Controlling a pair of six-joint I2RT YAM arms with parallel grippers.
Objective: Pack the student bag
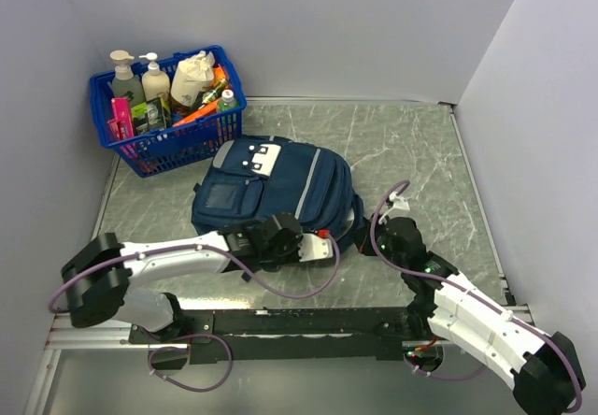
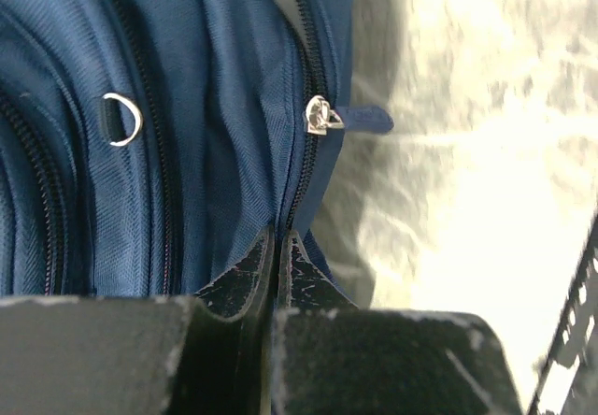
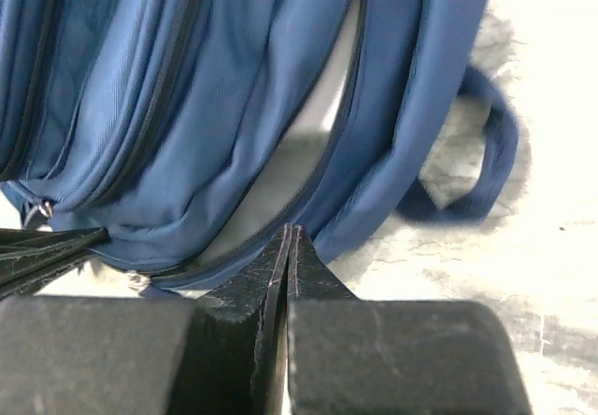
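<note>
The navy backpack [image 1: 266, 186] lies on the marble table, flap side up. My left gripper is shut at its lower right edge; in the left wrist view its fingertips press together on the fabric by a zipper [image 2: 320, 116], whether any cloth is between them unclear. My right gripper is shut beside the bag's right end, over blue fabric and a strap [image 3: 481, 186]; what, if anything, sits between its tips cannot be made out.
A blue basket [image 1: 163, 153] full of bottles, packets and pouches stands at the back left. Grey walls enclose the table [image 1: 425, 139], whose right side is clear.
</note>
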